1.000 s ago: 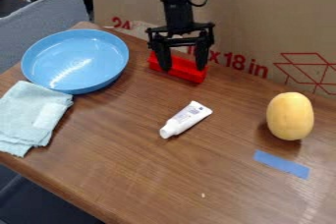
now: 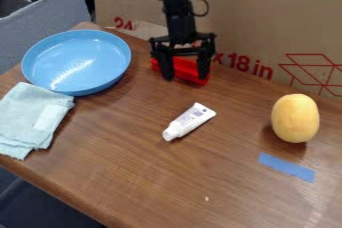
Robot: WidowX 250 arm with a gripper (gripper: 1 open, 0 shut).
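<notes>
My black gripper [image 2: 185,60] is low at the back of the table, over a red block-like object [image 2: 163,68] that lies by the cardboard wall. Its fingers stand open around the red object, which they partly hide; whether they touch it is unclear.
A blue plate [image 2: 74,58] is at the left, with a folded pale cloth [image 2: 30,117] in front. A white tube [image 2: 190,120] lies mid-table. A yellow oval object [image 2: 294,118] and blue tape strip [image 2: 285,167] are at the right. The front of the table is clear.
The gripper has moved slightly down toward the red object over the last second. The other objects are unchanged.
</notes>
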